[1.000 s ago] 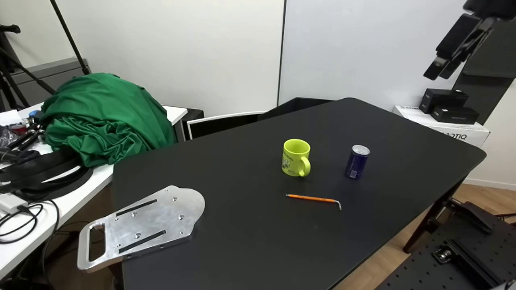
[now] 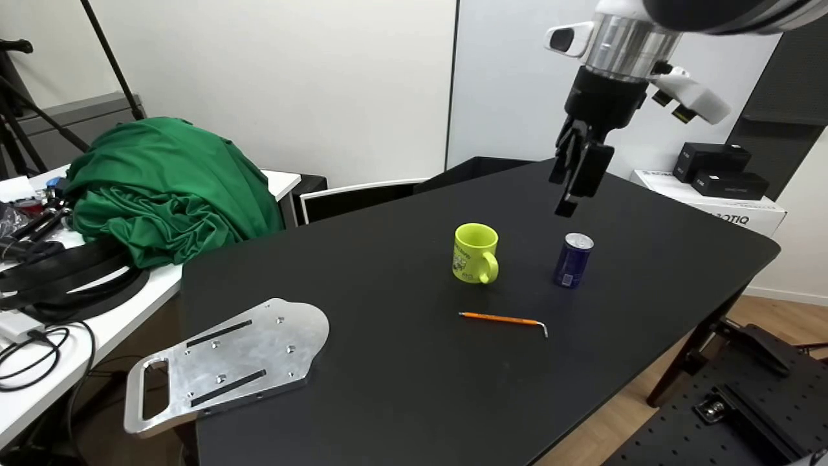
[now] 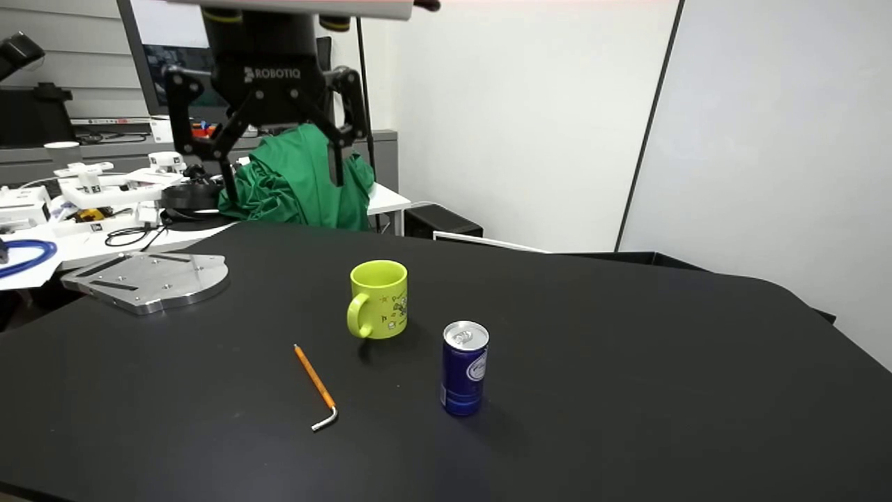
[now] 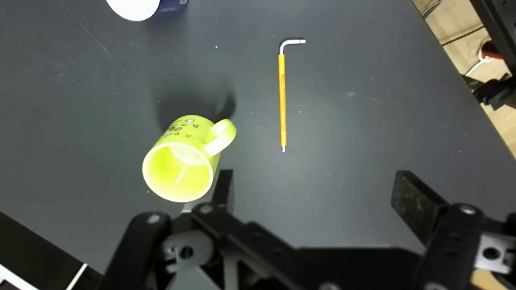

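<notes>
My gripper (image 3: 282,188) is open above the table, its fingers wide apart with nothing between them. On the dark table below stands a yellow-green mug (image 2: 474,254), upright, its opening facing up. A dark blue can (image 3: 463,372) stands upright to one side of the mug. An orange hex key (image 4: 283,99) with a bent silver end lies flat by itself, touching neither of them. In the wrist view the mug (image 4: 186,159) shows close to the left finger, while the can (image 4: 170,5) is partly cut off at the top edge.
A flat silver metal plate (image 2: 248,353) lies at the table's edge, away from the mug. Beyond that edge a green cloth (image 2: 167,186) is heaped on a white side table. Much of the black tabletop (image 3: 669,376) is bare.
From the upper right of exterior view 1, my gripper has come left and lower, over the table. The mug, can and hex key have stayed where they were.
</notes>
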